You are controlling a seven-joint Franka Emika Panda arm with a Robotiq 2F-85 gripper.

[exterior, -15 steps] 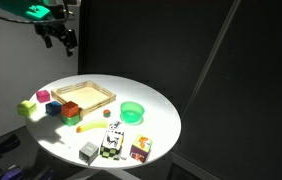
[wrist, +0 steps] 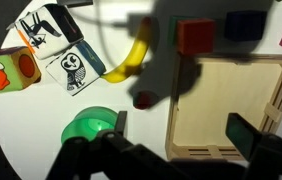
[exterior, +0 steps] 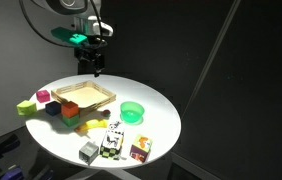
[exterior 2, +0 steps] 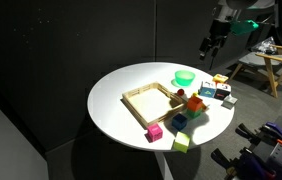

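Note:
My gripper hangs open above the round white table, with nothing between its fingers. Below it in the wrist view, a wooden tray (wrist: pixel 177 105) lies empty to the right and a small dark red ball (wrist: pixel 142 100) to the left. A green bowl (wrist: pixel 86 124) is partly covered by the left finger. The yellow banana (wrist: pixel 133 52) lies further up. An orange-red block (exterior: pixel 70 108) rests on a green block (exterior: pixel 71 120) beside the tray.
Dark blue block (exterior 2: pixel 179 121), pink block (exterior 2: pixel 154 132) and yellow-green block (exterior 2: pixel 182 143) stand near one edge. Printed cubes (exterior: pixel 112 141) and a grey cube (exterior: pixel 88 152) sit near another. In exterior view 2, the table's left part is bare.
In exterior view 1 my gripper has moved right and downward, from left of the tray to above it. The objects on the table look unmoved.

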